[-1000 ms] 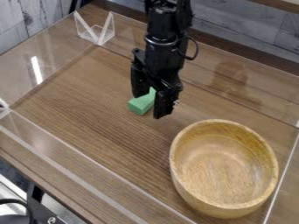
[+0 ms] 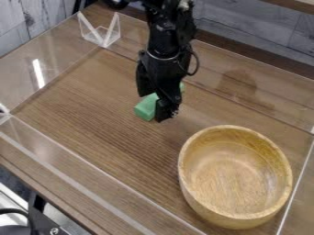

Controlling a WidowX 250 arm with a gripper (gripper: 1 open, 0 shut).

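Note:
My black gripper (image 2: 163,90) hangs from the arm at the upper middle, pointing down over a green object (image 2: 146,107), its fingers open. The green object lies on the wooden table (image 2: 86,138), partly hidden behind the gripper. I cannot tell whether the fingers touch it.
A large round tan bowl (image 2: 236,208) takes up the lower right. A clear V-shaped stand (image 2: 101,31) stands at the back left. The left and middle front of the table are clear. A dark cable lies at the lower left corner.
My gripper has shifted slightly left, over the green object, and changed its angle. The green object and bowl look essentially in place.

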